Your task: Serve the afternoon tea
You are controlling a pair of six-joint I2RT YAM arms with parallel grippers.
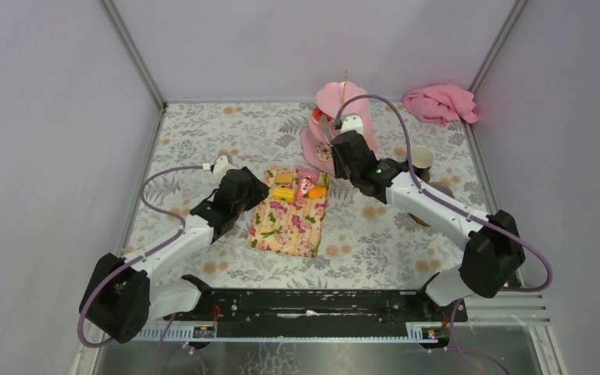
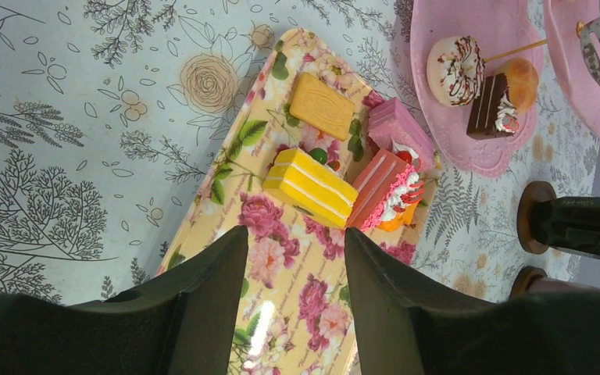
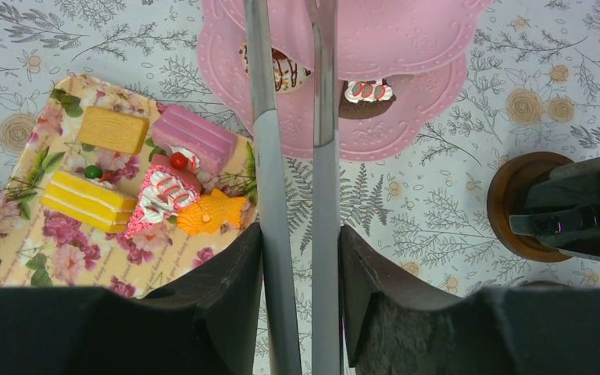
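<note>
A floral tray holds a yellow cake slice, a pink cake, a red-and-cream slice, a biscuit and an orange fish-shaped sweet. My left gripper stands open above it, empty. A pink tiered stand at the back carries a donut and chocolate cakes. My right gripper is shut on metal tongs, whose tips reach over the stand's upper plate; the far ends are out of the right wrist view.
A dark cup on a wooden coaster stands at the right, with another round wooden piece nearer the front. A pink cloth lies in the back-right corner. The table's left side is clear.
</note>
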